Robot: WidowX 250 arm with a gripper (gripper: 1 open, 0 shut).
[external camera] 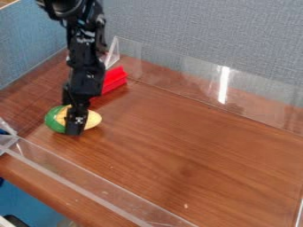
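The black gripper (74,121) is lowered over a toy at the left of the wooden surface, a yellow piece (92,121) with a green rounded end (55,118). The gripper is open, its fingers down at the toy and hiding part of it. Whether they touch it is not clear.
A red block (113,79) lies behind the toy, beside the arm. Clear plastic walls (236,96) edge the wooden surface (201,160). The middle and right of the surface are empty.
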